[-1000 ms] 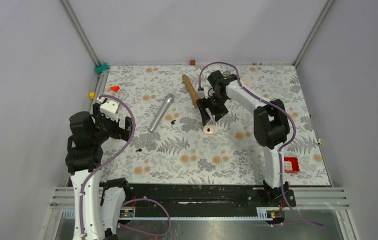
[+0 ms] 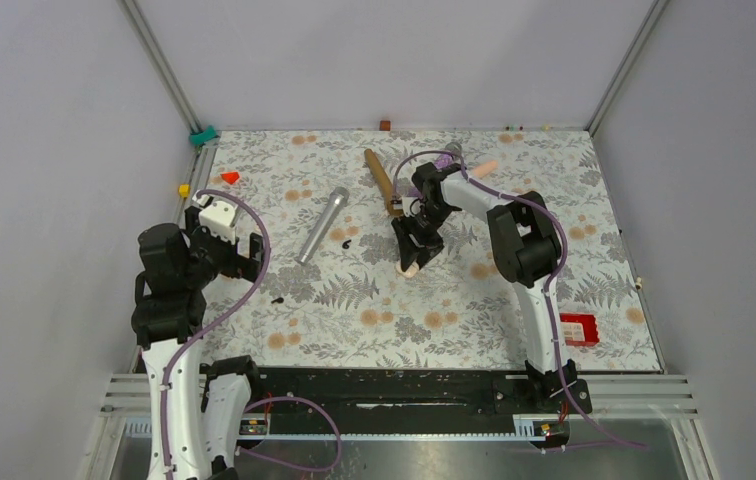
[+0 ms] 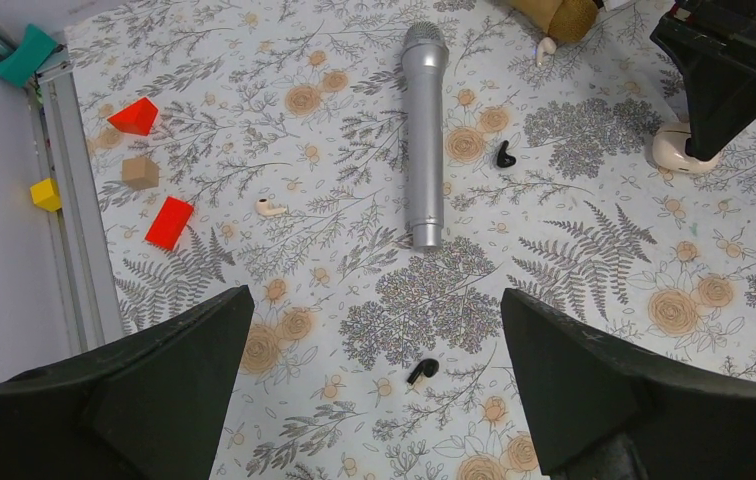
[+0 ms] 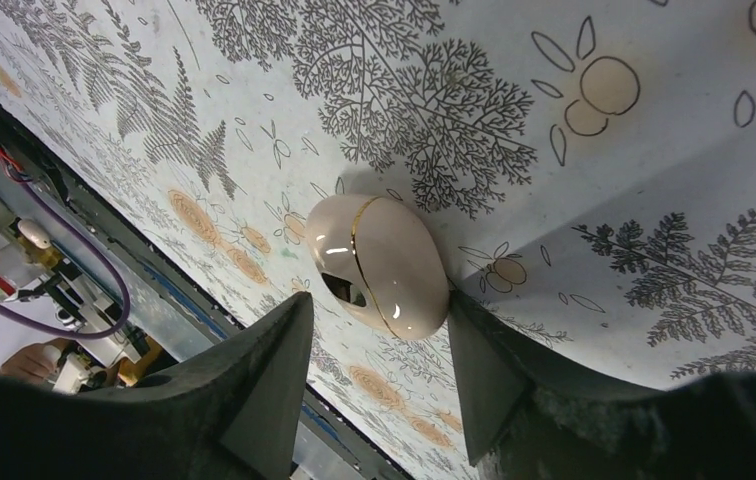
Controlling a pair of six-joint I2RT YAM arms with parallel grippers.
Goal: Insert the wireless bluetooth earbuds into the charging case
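Note:
The cream charging case (image 4: 384,262) with a gold seam lies on the patterned cloth, between the fingertips of my right gripper, which is part open; one fingertip is at its end. In the top view the case (image 2: 406,270) is beside that gripper. My left gripper stands open at the left, over the cloth. Small earbuds lie loose: a black one (image 3: 504,156), another black one (image 3: 427,370), a white one (image 3: 272,208) and another white one (image 3: 544,50).
A silver microphone (image 2: 324,224), a tan roll (image 2: 379,175), red pieces (image 3: 169,222) and a wooden cube (image 3: 140,172) lie around. A red tray (image 2: 579,330) sits at the front right. The front middle of the cloth is clear.
The right gripper and arm have moved down toward the front and slightly left, onto the case, which has shifted left and turned. The left arm has not moved.

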